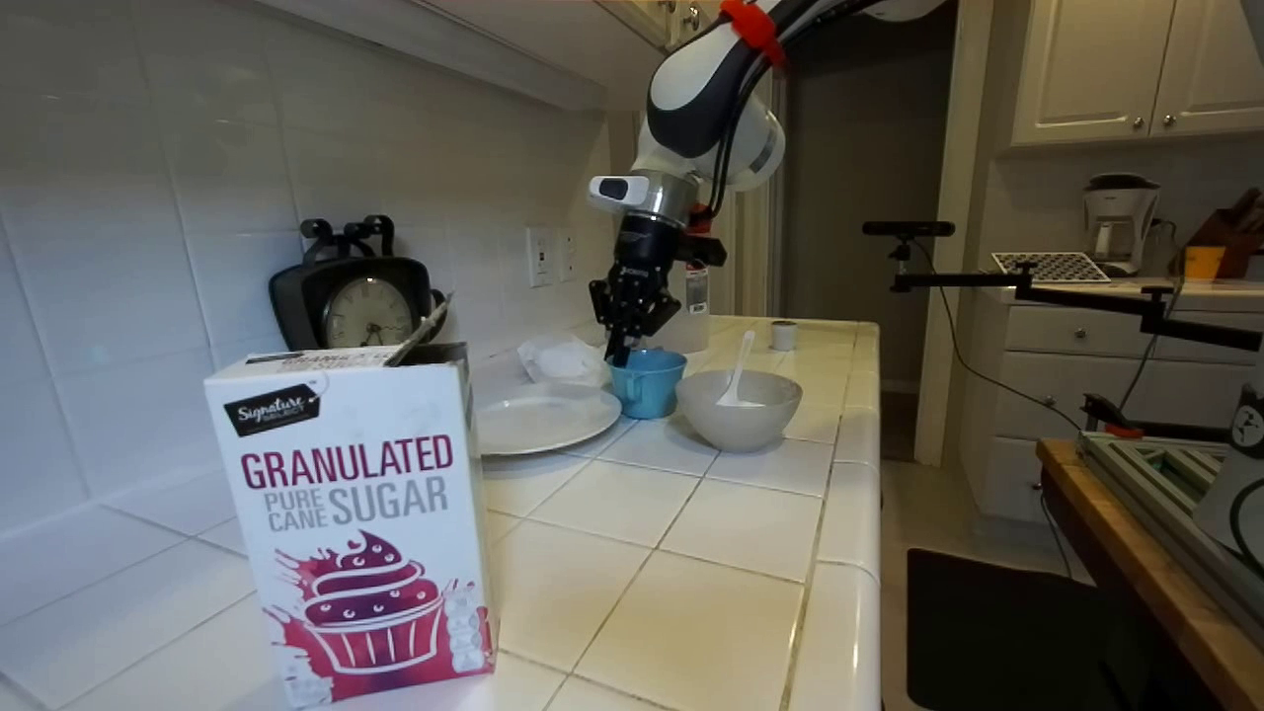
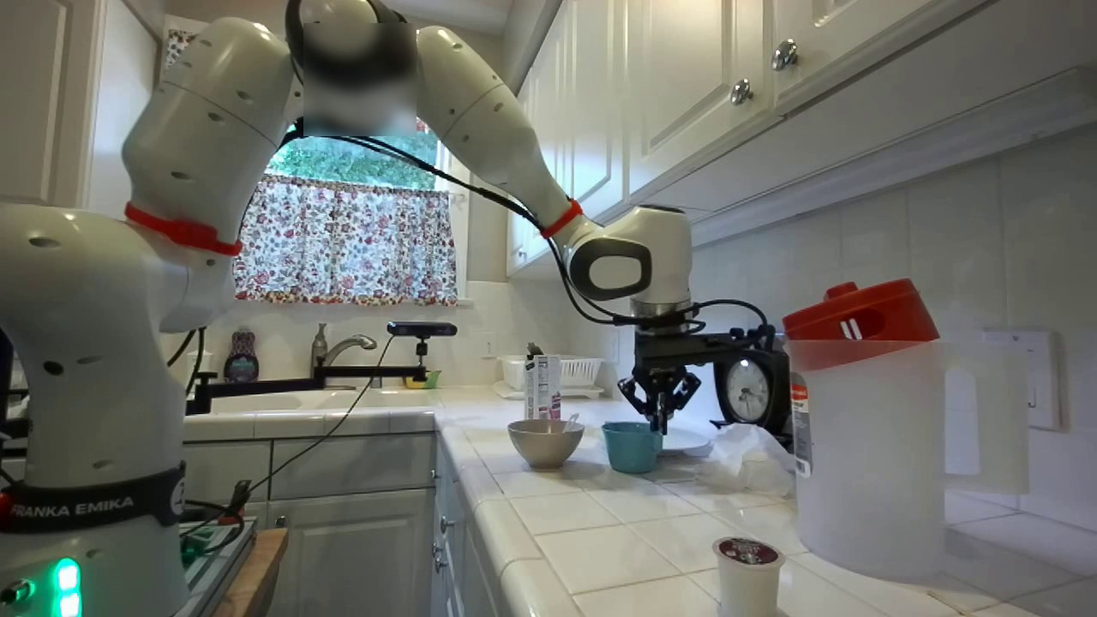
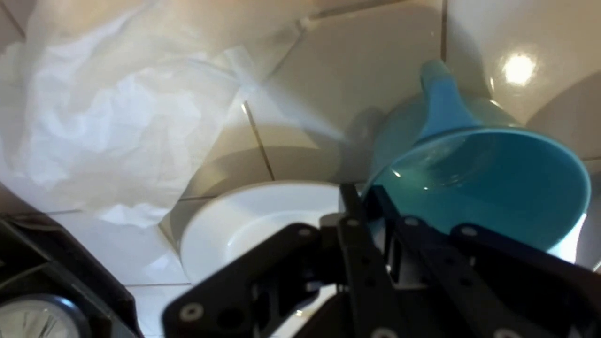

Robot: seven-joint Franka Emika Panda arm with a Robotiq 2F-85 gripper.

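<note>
A teal cup (image 1: 651,387) with a handle stands on the white tiled counter, its inside empty in the wrist view. My gripper points down over the near side of its rim. The fingers are shut on the cup's wall (image 3: 389,169), one finger inside the cup and the other outside. In exterior view 2 the cup (image 2: 632,448) looks upright, at or very near counter height. A white plate (image 1: 539,419) lies right beside it, partly below my fingers in the wrist view.
A grey bowl (image 1: 742,413) with a white spoon (image 1: 740,365) stands close beside the cup. Crumpled white plastic (image 3: 124,124), a black clock (image 1: 363,302), a sugar box (image 1: 355,521) and a red-lidded pitcher (image 2: 869,452) are nearby.
</note>
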